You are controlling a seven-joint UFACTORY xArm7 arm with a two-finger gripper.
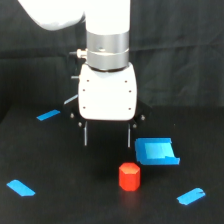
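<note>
My gripper (107, 134) hangs near the middle of the camera view, its two thin fingers pointing down and spread wide apart. It is open, with only dark background showing between the fingers. A red block (129, 177) with a many-sided outline rests on the black surface, nearer the camera and a little right of the gripper. Just behind and to the right of that block lies a blue open tray (156, 152), which looks empty. The red block is outside the tray.
Flat blue pieces lie on the black table (80, 195): one piece (48, 115) at the back left, another piece (20, 188) at the front left, and a third piece (190, 197) at the front right. Bare surface separates them. A dark curtain (185, 80) hangs behind.
</note>
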